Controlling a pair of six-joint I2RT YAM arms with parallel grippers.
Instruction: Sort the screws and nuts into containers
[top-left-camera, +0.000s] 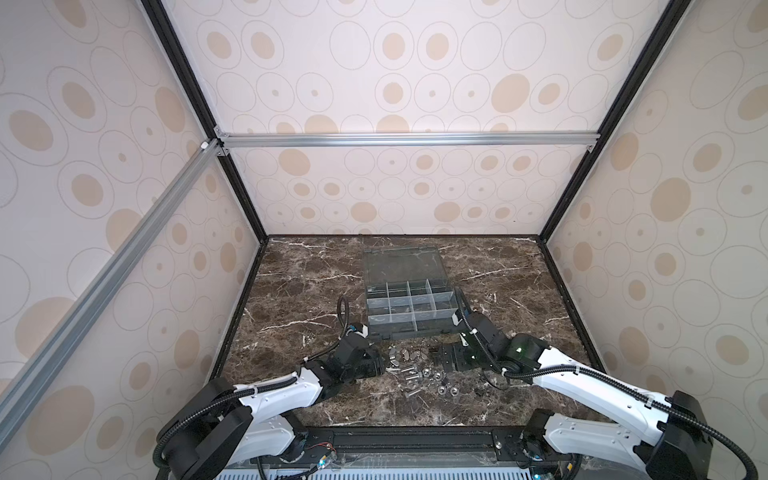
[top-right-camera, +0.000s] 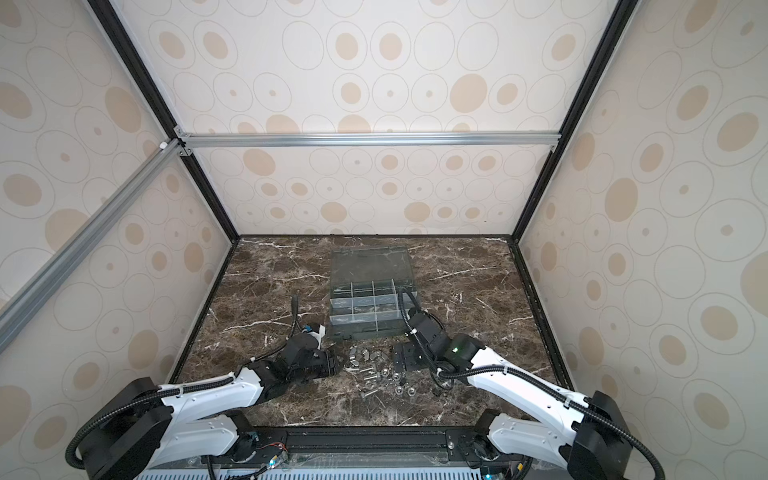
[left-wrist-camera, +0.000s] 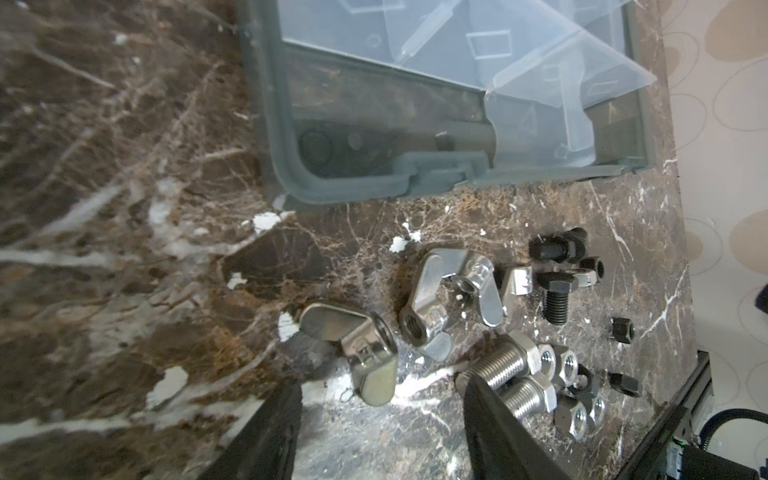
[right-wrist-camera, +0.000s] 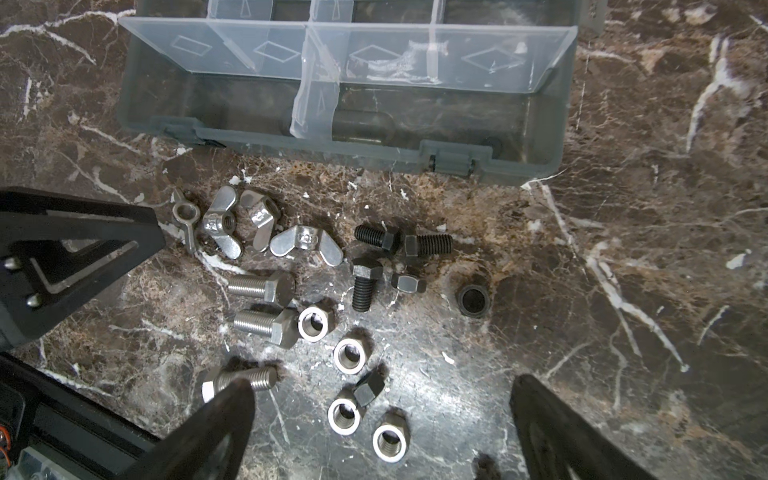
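Note:
Loose hardware lies on the marble-patterned table in front of the box. In the left wrist view a wing nut (left-wrist-camera: 369, 352) lies just ahead of my left gripper, whose fingers are spread apart and empty. More wing nuts (right-wrist-camera: 307, 238), silver bolts (right-wrist-camera: 264, 324), silver nuts (right-wrist-camera: 350, 355) and black bolts (right-wrist-camera: 363, 284) show in the right wrist view. A black nut (right-wrist-camera: 473, 300) sits apart to their right. My right gripper is open above the table, nothing between its fingers. The divided box (top-left-camera: 412, 328) stands open behind the pile.
The box's lid (top-left-camera: 402, 266) lies folded back toward the rear wall. My left gripper's dark finger (right-wrist-camera: 88, 248) enters the right wrist view at the left. Bare table (top-left-camera: 296, 280) lies left of the box and also to its right.

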